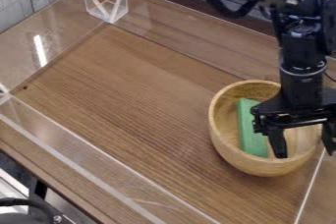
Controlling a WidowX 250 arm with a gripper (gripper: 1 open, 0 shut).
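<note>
A light wooden bowl [237, 159] sits on the wooden table at the right. Inside it, along its left side, lies a green block [252, 127]. My black gripper [292, 138] reaches down into the bowl's right part, its fingers apart, to the right of the green block. The bowl's right rim is between the fingertips.
The table [118, 100] is largely clear to the left, with clear strips along its edges. A small white wire or plastic piece [108, 4] stands at the back left. Cables lie at the lower left corner.
</note>
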